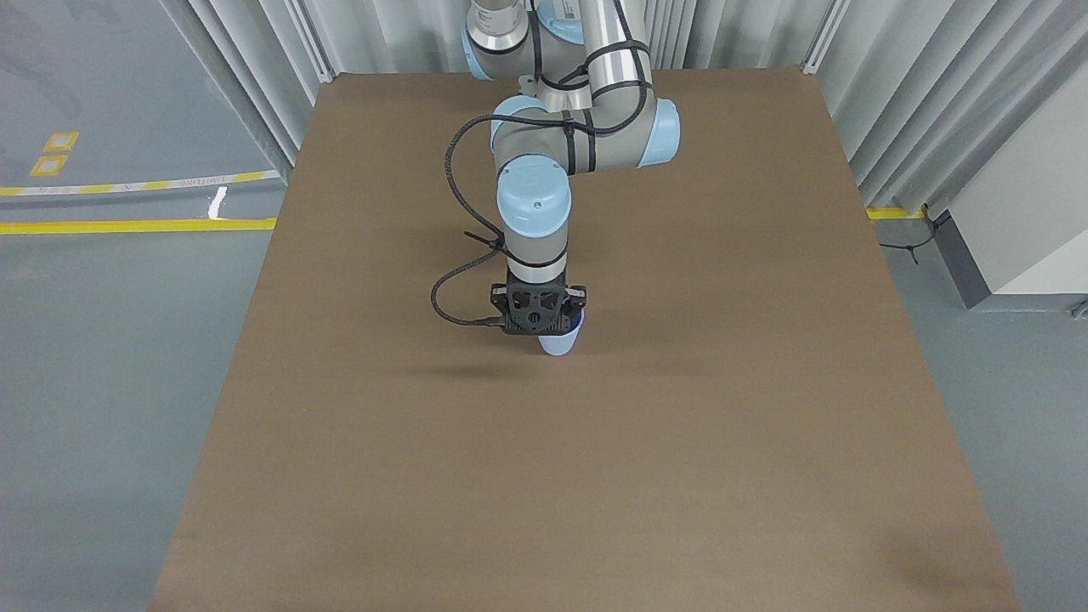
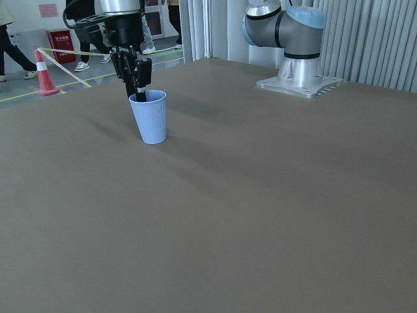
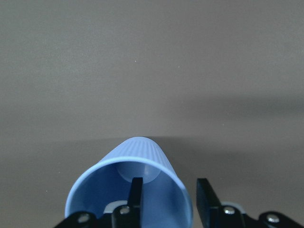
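A light blue ribbed cup (image 2: 150, 122) stands upright on the brown tabletop (image 1: 571, 469). My gripper is down at the cup's rim, open: in the wrist view one finger is inside the cup (image 3: 88, 192) and the other is outside it, to the right, with a gap around the cup wall. In the front view the gripper housing (image 1: 532, 306) hides the upper part of the cup (image 1: 558, 342).
The robot base (image 2: 300, 85) stands at the back of the table. The rest of the tabletop is clear. Curtains, a white block (image 1: 1020, 204), floor tape, and in the left view people and a cone (image 2: 45, 81) are beyond the table.
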